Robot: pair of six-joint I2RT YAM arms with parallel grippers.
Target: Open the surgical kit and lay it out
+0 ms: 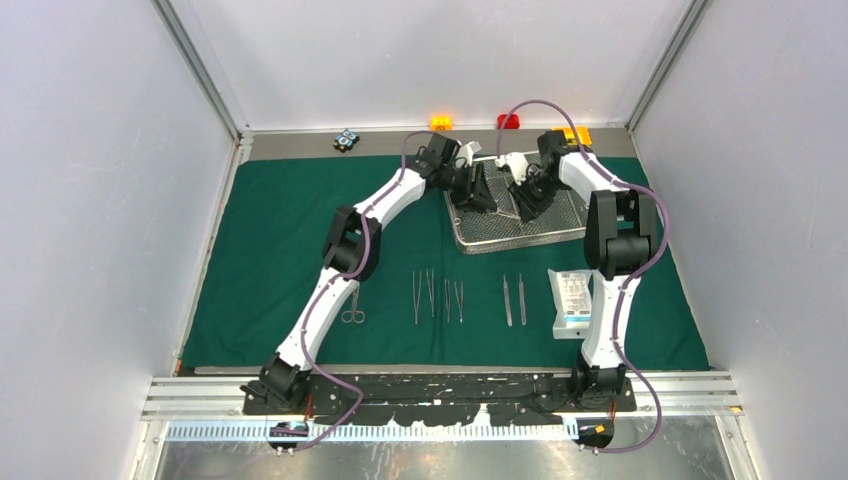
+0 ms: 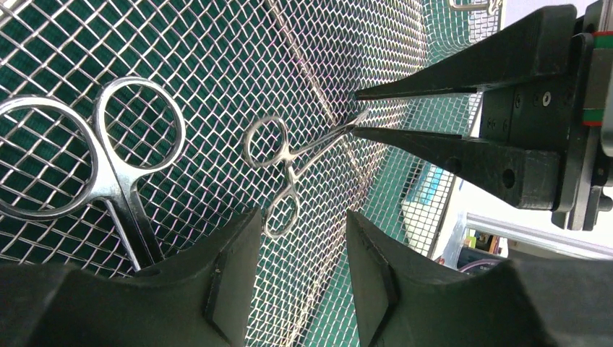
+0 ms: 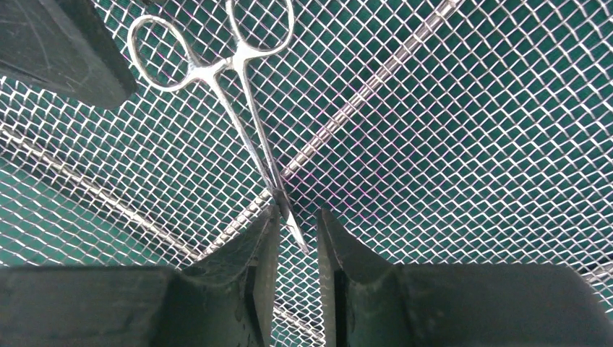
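Observation:
In the wire mesh tray (image 1: pixel 520 243) lies a slim ringed clamp (image 2: pixel 289 155). My left gripper stands part open by its ring end; whether the fingers touch a ring cannot be told. At the other end my right gripper is also part open, the clamp's tip (image 3: pixel 294 224) lying between its fingers, close to one of them. A larger ringed instrument (image 2: pixel 116 184) rests on the mesh at the left of the left wrist view, its far end hidden by my finger. From above, both grippers are inside the tray, close together.
On the green cloth (image 1: pixel 270 260), tweezers (image 1: pixel 417 297), slim handles (image 1: pixel 507 300), scissors (image 1: pixel 353 312) and a white packet (image 1: pixel 573 300) lie in front of the tray. Small coloured blocks stand behind it. The cloth's left side is bare.

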